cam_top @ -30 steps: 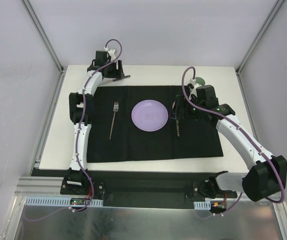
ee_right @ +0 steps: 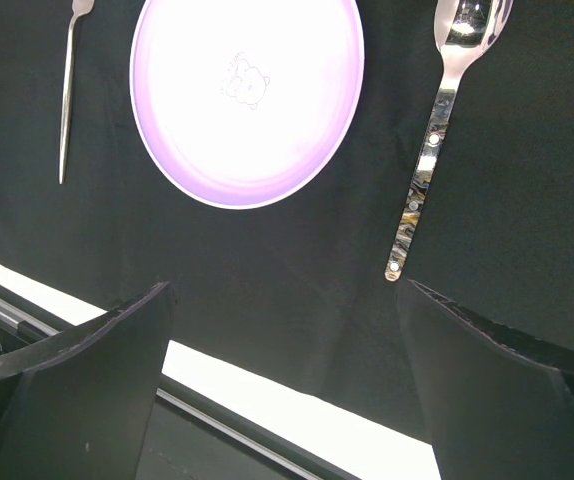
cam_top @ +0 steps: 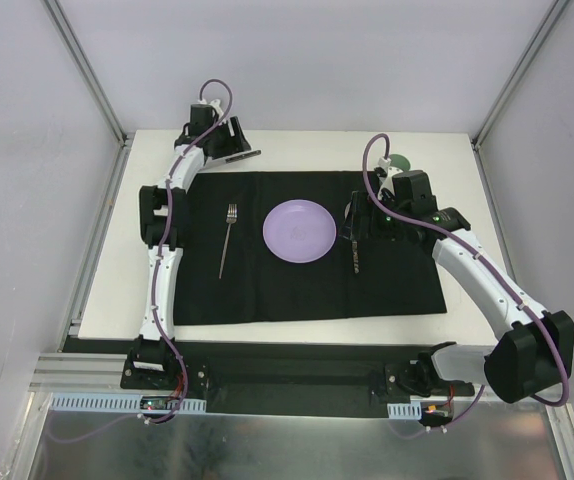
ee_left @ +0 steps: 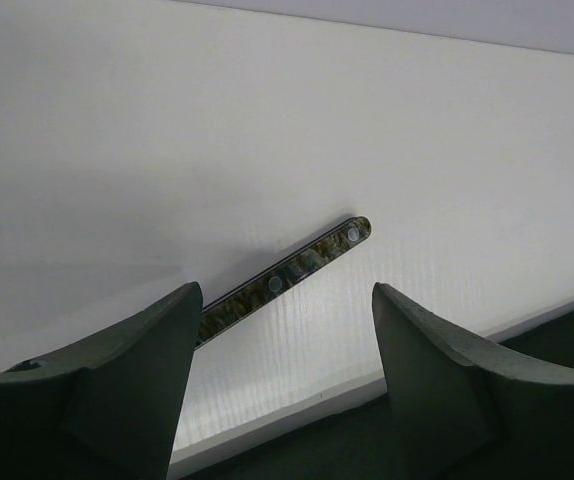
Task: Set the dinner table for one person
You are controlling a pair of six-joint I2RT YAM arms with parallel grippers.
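Observation:
My left gripper is open above a utensil handle (ee_left: 312,258) on the white table at the back left, beyond the mat; the utensil's other end is largely hidden. A purple plate (cam_top: 299,231) lies in the middle of the black mat (cam_top: 277,295). A fork (cam_top: 228,240) lies left of it. A spoon (ee_right: 422,175) lies right of it, partly under my right gripper in the top view. That gripper is open, hovering over the mat with nothing between its fingers.
A green round object (cam_top: 399,161) sits at the back right behind the right arm, mostly hidden. The front of the mat is clear. A white table border (cam_top: 109,290) surrounds the mat, with walls beyond.
My left gripper's top has shifted slightly left at the back-left corner. The right arm and the tableware look unchanged.

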